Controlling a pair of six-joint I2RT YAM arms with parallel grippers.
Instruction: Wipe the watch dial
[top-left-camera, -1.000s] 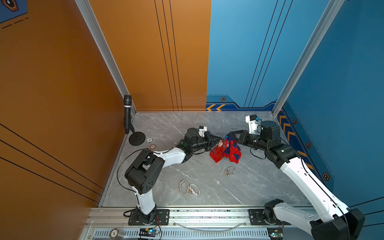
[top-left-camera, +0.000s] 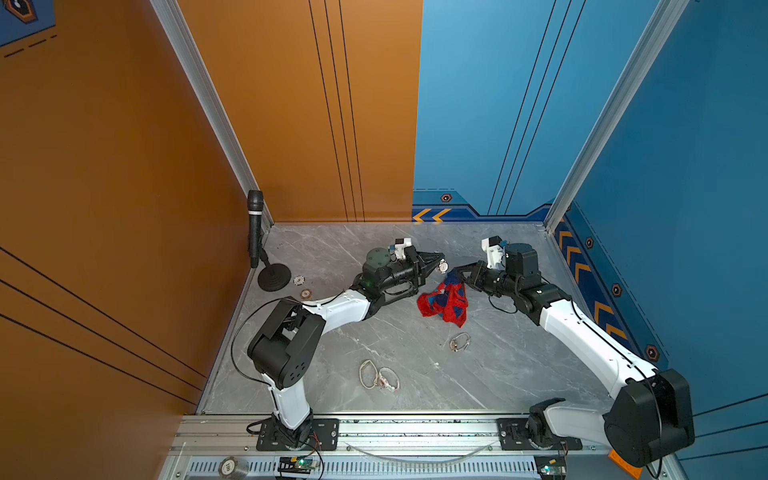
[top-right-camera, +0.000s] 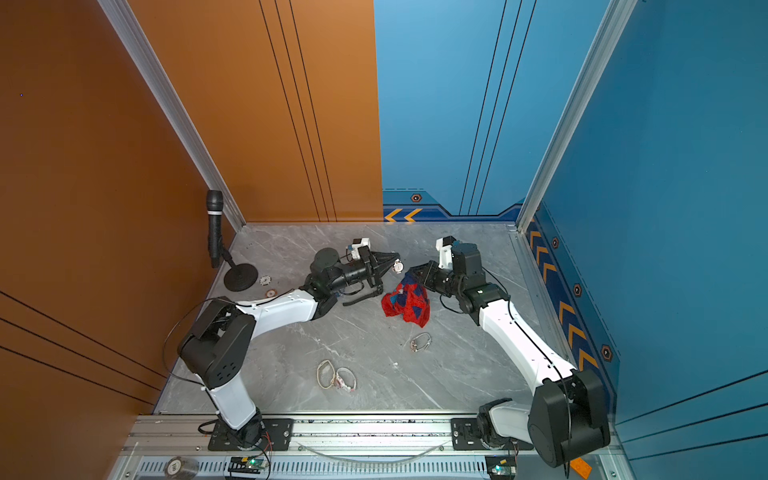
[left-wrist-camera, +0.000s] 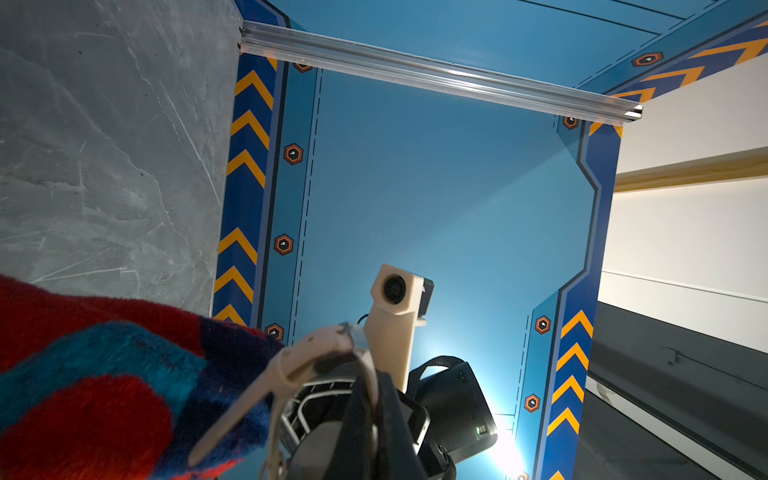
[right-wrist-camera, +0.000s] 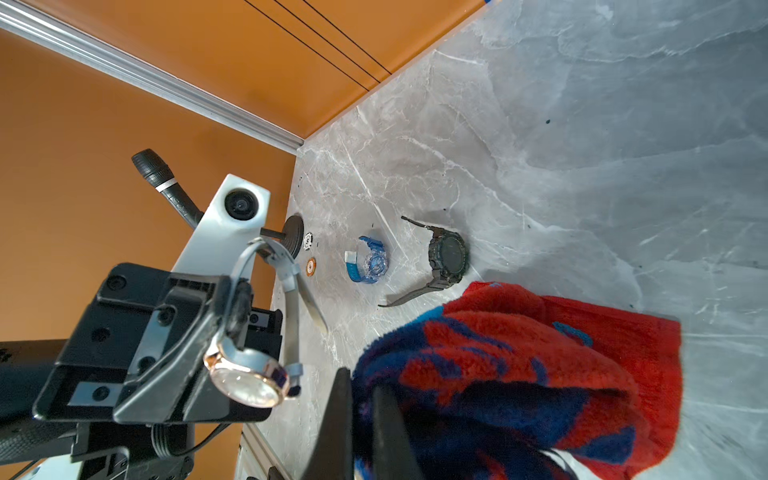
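Note:
My left gripper (top-left-camera: 441, 257) is shut on the pale strap of a watch. The watch's round, rose-gold-rimmed dial (right-wrist-camera: 249, 385) hangs below the fingers in the right wrist view, uncovered. In the left wrist view its curved strap (left-wrist-camera: 308, 349) rises beside my fingers. Opposite, my right gripper (top-left-camera: 461, 273) is shut on the upper end of a red and blue cloth (top-left-camera: 449, 304). The cloth (right-wrist-camera: 512, 360) drapes down and spreads out below the right fingers. A small gap separates the dial from the cloth in the top views.
A black watch (right-wrist-camera: 448, 256) and a blue watch (right-wrist-camera: 373, 261) lie to the left of the cloth. More watches rest in front, one near the cloth (top-left-camera: 460, 342) and others nearer the front edge (top-left-camera: 378, 376). The microphone stand (top-left-camera: 274, 277) is at the left.
The right gripper and cloth have moved slightly left since a second ago. The left gripper shifted slightly.

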